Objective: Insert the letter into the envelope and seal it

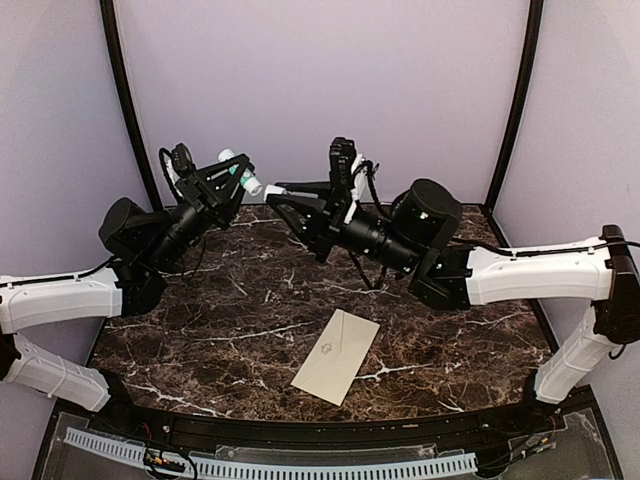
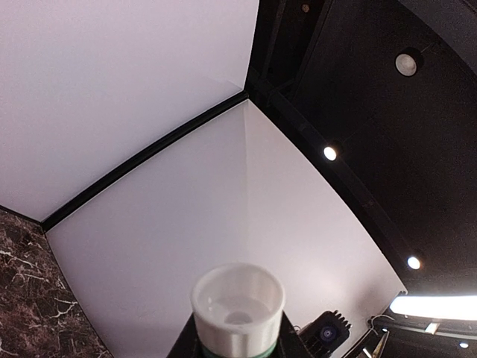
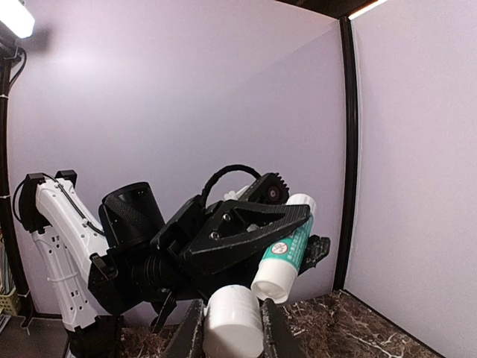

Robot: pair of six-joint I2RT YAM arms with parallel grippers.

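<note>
The cream envelope [image 1: 336, 358] lies flat on the dark marbled table with a small mark on it; whether a letter is inside cannot be told. Above the table's far left, my left gripper [image 1: 238, 174] is shut on a glue stick [image 3: 288, 246] with a green label and white ends. Its round, hollow white end [image 2: 238, 302] faces the left wrist camera. My right gripper [image 1: 285, 196] is shut on a small white cap [image 3: 233, 321]. Cap and stick are held close together in the air, with a narrow gap between them in the top view.
Pale walls [image 1: 330, 90] enclose the back and sides of the table. The marbled tabletop [image 1: 230, 330] is bare around the envelope. A slotted white strip [image 1: 270, 468] runs along the front edge.
</note>
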